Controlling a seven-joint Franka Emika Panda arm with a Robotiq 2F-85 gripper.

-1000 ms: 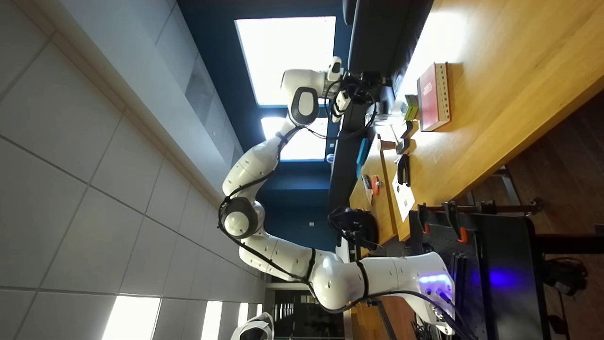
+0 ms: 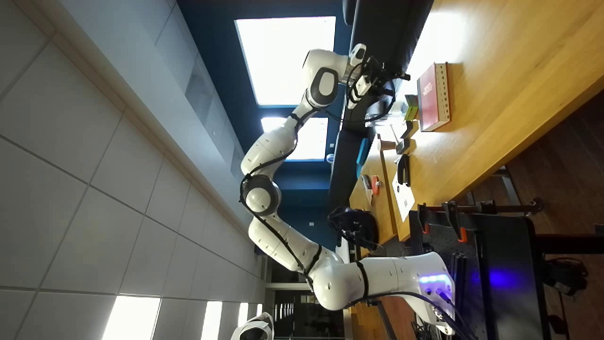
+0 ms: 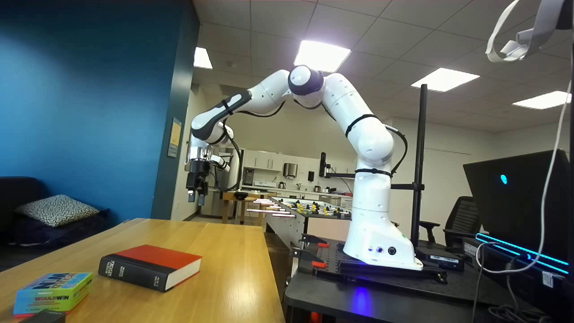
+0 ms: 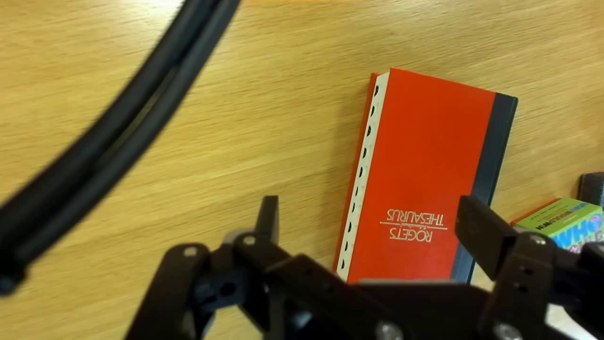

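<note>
A thick red thesaurus (image 4: pixel 419 170) with a black spine lies flat on the wooden table (image 4: pixel 198 170); it also shows in exterior view 1 as a red book (image 2: pixel 433 96) and in exterior view 2 as a red cover (image 3: pixel 158 257). My gripper is open, its black fingers spread wide in the wrist view with nothing held between them. In exterior view 2 the gripper (image 3: pixel 196 198) hangs in the air above the tabletop, fingers pointing down, clear of the book.
Beside the book's spine sits a small colourful box (image 3: pixel 53 293), with a dark object (image 3: pixel 45 317) close by. A black stapler-like item (image 2: pixel 403 170) and white paper (image 2: pixel 403 196) lie nearer the robot base. Bare wood surrounds the book's page side.
In exterior view 1 the arm has come down toward the table, bringing the gripper lower and closer to the book's height. The book and box have not moved.
</note>
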